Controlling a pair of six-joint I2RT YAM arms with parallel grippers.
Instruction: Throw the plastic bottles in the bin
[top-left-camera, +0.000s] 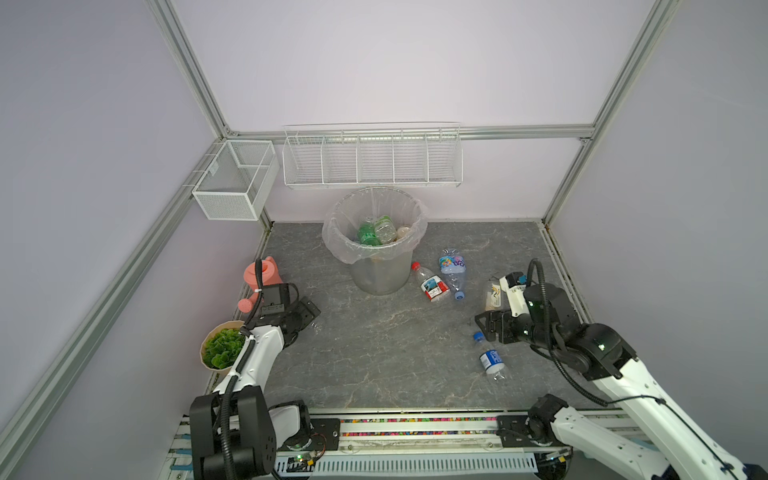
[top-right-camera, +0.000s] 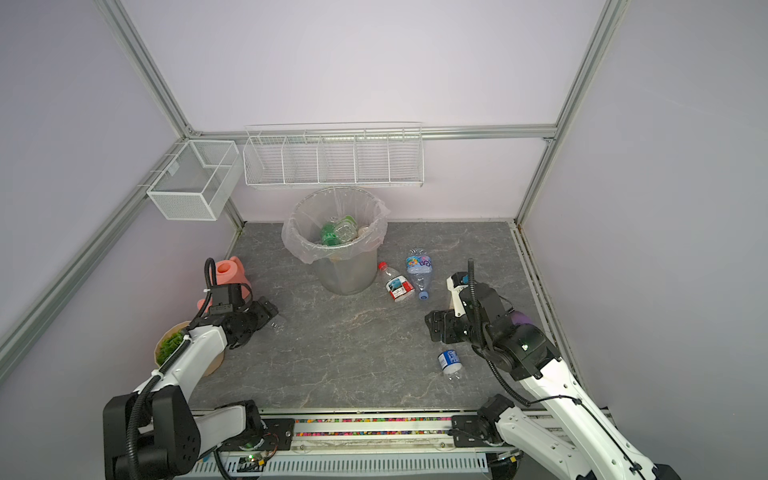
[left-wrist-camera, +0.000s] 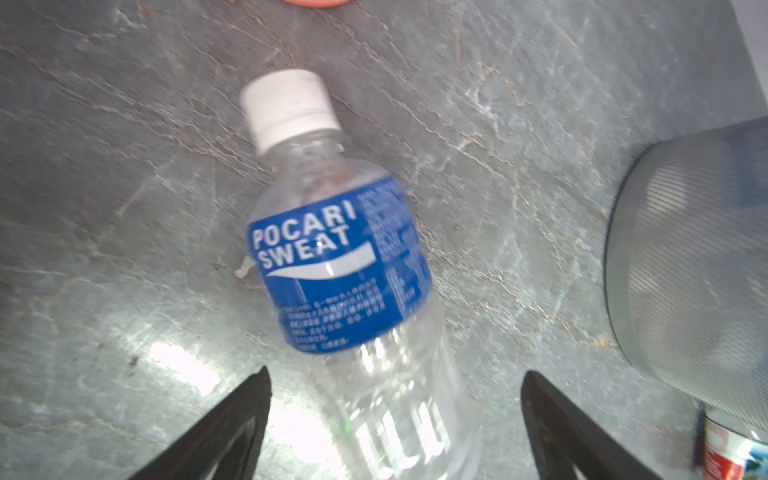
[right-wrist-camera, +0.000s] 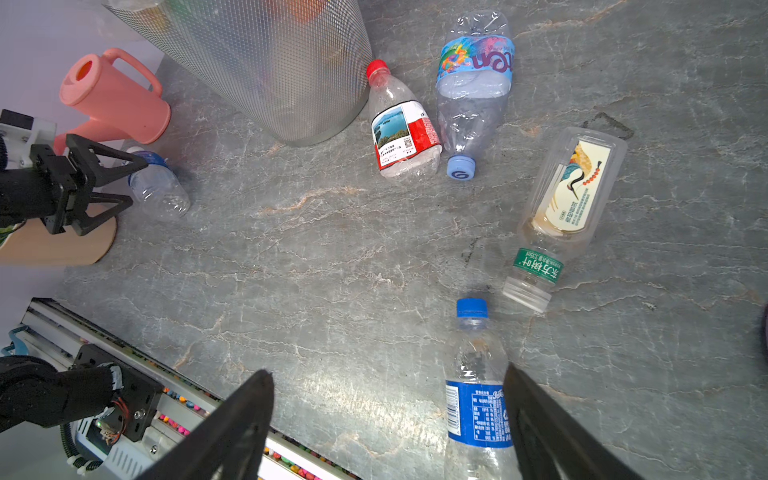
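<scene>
A clear bottle with a blue Pocari Sweat label (left-wrist-camera: 344, 264) and white cap is in mid-air, falling; its body runs down between the spread fingers of my left gripper, which is open. From the right wrist view, these fingers (right-wrist-camera: 160, 192) are hard to judge for contact with it. My right gripper is open, high over a blue-capped bottle (right-wrist-camera: 478, 408) near one finger. Further off lie a green-banded bottle (right-wrist-camera: 564, 208), a red-capped bottle (right-wrist-camera: 400, 132) and a colourful-labelled bottle (right-wrist-camera: 476, 80). The lined bin (top-left-camera: 384, 272) holds green and clear bottles.
Close to the left arm stand a pink watering can (right-wrist-camera: 120, 100) and a potted green plant (top-left-camera: 224, 348). White wire baskets (top-left-camera: 372, 160) hang on the back wall. Bare table (top-left-camera: 376, 344) fills the centre.
</scene>
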